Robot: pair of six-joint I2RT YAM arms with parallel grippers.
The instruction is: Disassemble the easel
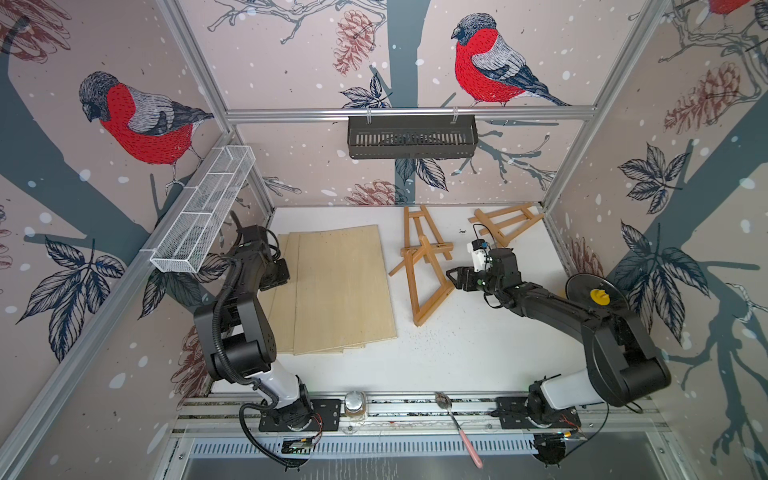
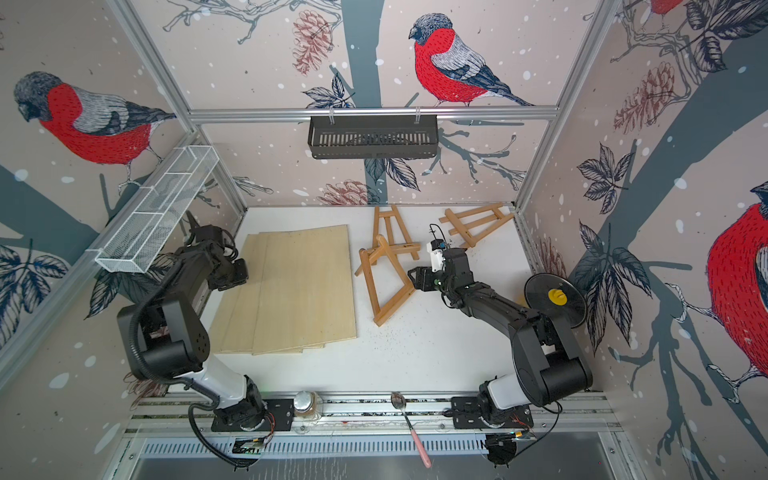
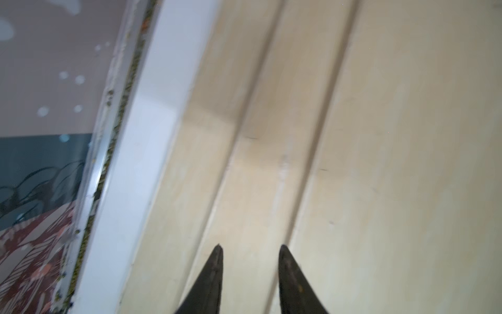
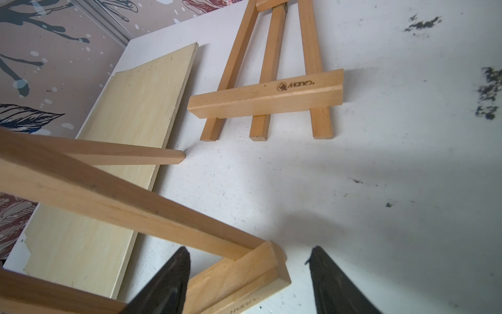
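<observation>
A wooden easel stands at the middle of the table, another lies flat behind it, a third [image 2: 472,236] at the back right. Plywood panels [image 1: 344,288] lie in a pile on the left. My left gripper is open over the panels, empty, in a blurred view. My right gripper stands open beside the middle easel, a corner of a wooden bar showing between and beyond its fingers.
A white wire shelf [image 1: 200,209] hangs on the left wall and a dark rack [image 1: 412,152] at the back. A round black object [image 2: 544,292] stands at the right. The front right of the table is clear.
</observation>
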